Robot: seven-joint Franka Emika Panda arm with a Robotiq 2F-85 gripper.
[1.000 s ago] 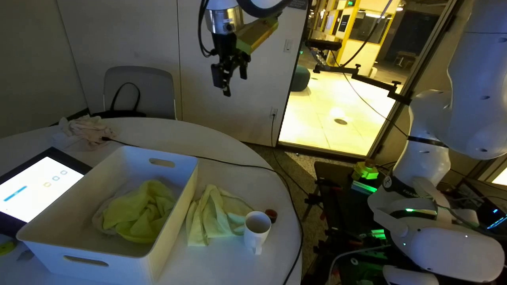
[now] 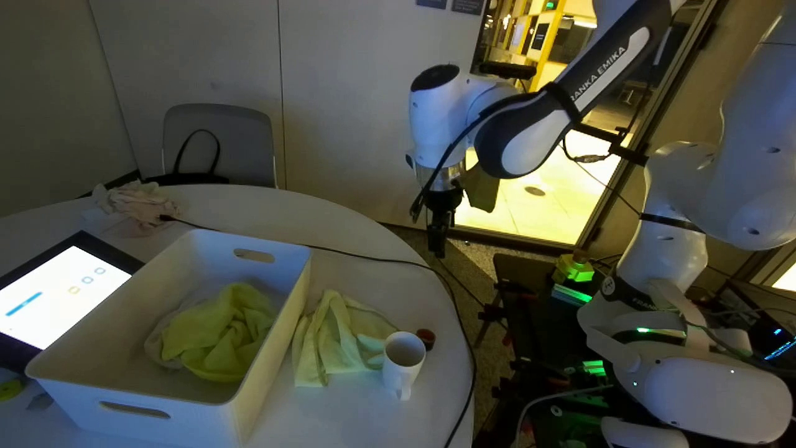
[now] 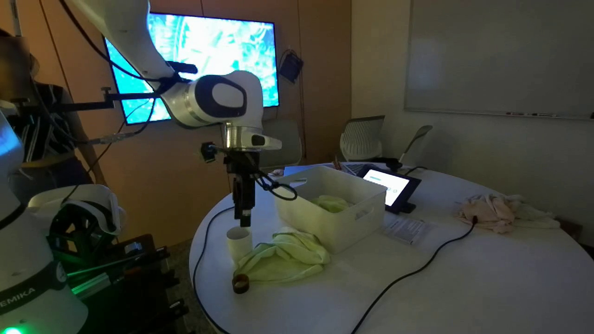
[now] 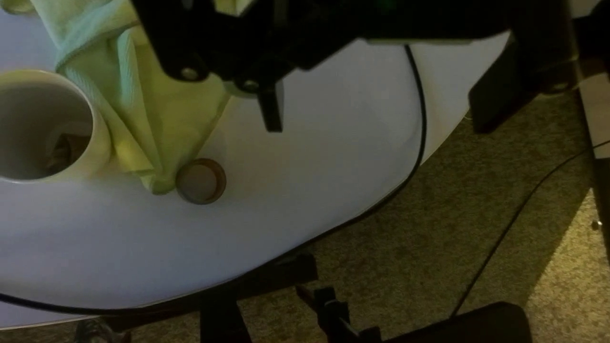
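Note:
My gripper [image 2: 438, 242] hangs above the right edge of the table in exterior view 1, pointing down. In the wrist view its fingers stand wide apart, with nothing held in the gripper. A white mug [image 2: 403, 363] stands upright on the table; something brown shows inside the mug [image 4: 57, 123] from above. Close to it lies a small round reddish-brown ring or lid [image 4: 201, 181], touching or almost touching a corner of a yellow-green cloth [image 4: 171, 108]. This cloth [image 3: 289, 256] lies crumpled between the mug and a white bin [image 3: 356, 222].
Inside the bin is another yellow-green cloth [image 2: 224, 336]. A lit tablet [image 2: 60, 291] stands beyond the bin, and a pink cloth [image 3: 490, 211] lies far off. A black cable [image 3: 412, 272] crosses the table and follows its edge.
In exterior view 1 my gripper has come down and to the right, and the arm's forearm has swung into view. The mug, cloths and bin have not moved.

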